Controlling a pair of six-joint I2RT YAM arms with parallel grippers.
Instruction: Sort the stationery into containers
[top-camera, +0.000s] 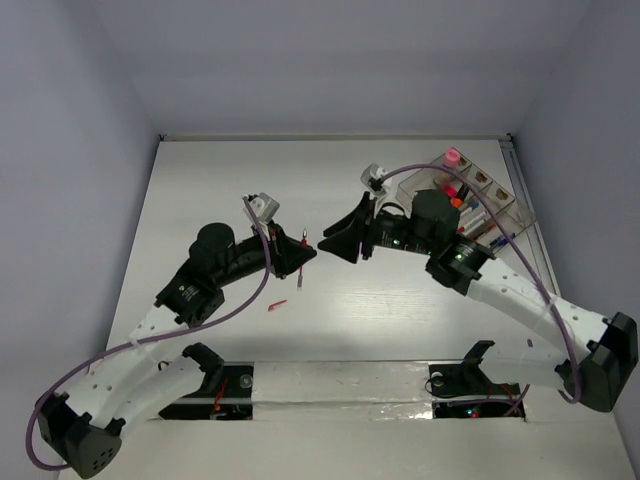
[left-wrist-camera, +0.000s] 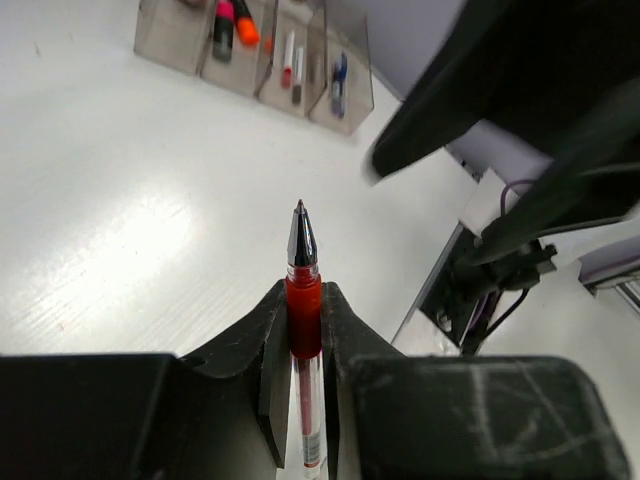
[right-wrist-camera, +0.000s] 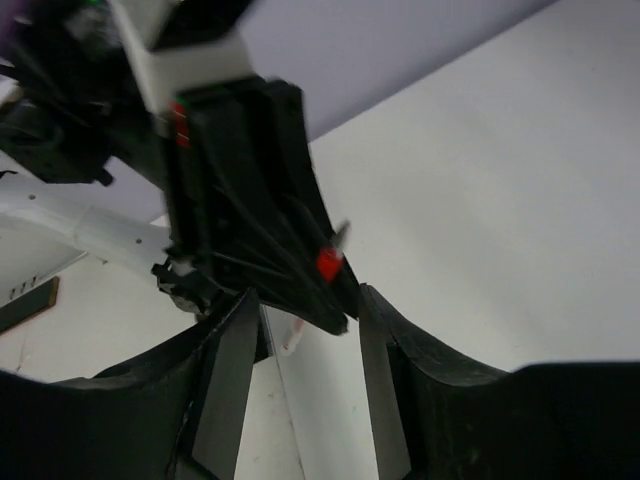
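A red pen with a clear barrel and a metal tip (left-wrist-camera: 304, 310) is clamped between the fingers of my left gripper (top-camera: 306, 254), tip pointing up in the left wrist view. In the right wrist view only the pen's metal tip, its red part (right-wrist-camera: 329, 264) and a bit of its barrel show past the left fingers. Facing it from the right is my right gripper (top-camera: 340, 246), its fingers (right-wrist-camera: 225, 385) apart with nothing between them. On the table below lies a small red item (top-camera: 277, 305). The clear divided organizer (top-camera: 410, 186) stands at the back right, partly hidden by the right arm.
Several markers and pens lie in the organizer's compartments, among them an orange-capped marker (left-wrist-camera: 246, 28) and blue pens (left-wrist-camera: 339, 85). The white table (top-camera: 230, 175) is clear at the back left. Both arms are close together over the middle.
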